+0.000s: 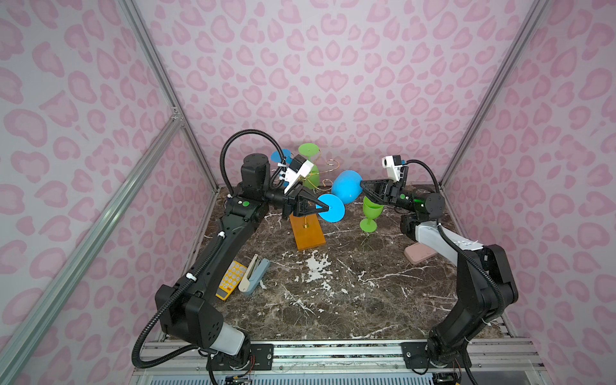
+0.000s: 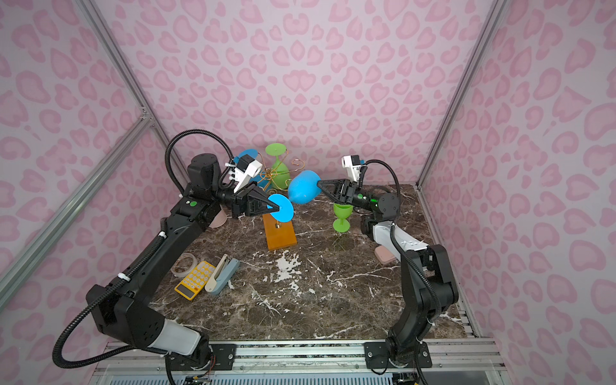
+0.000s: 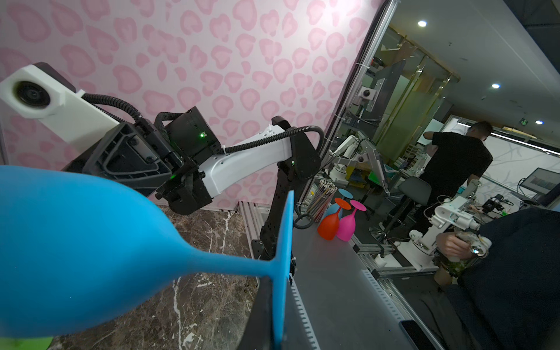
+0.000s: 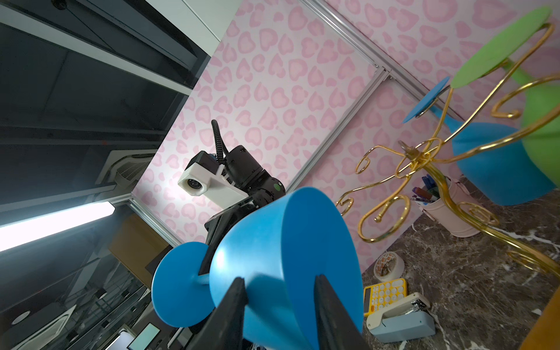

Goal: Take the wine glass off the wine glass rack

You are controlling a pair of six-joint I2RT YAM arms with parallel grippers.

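A blue wine glass [image 1: 346, 186] hangs sideways in the air between the grippers, in front of the gold rack [image 4: 431, 163]. My left gripper [image 1: 317, 208] is shut at its flat foot [image 1: 332, 207], which faces left. My right gripper is open, its fingers either side of the bowl's rim at the wide end; whether they touch it is unclear. A blue and a green glass [image 4: 542, 134] hang on the rack, and a green glass [image 1: 369, 218] stands on the table behind the right gripper.
The rack's wooden base [image 1: 308, 237] is at the middle. A calculator [image 1: 231, 279] and stapler [image 1: 255, 274] lie front left, a pink block [image 1: 418, 252] right. The front middle of the table is clear apart from white patches.
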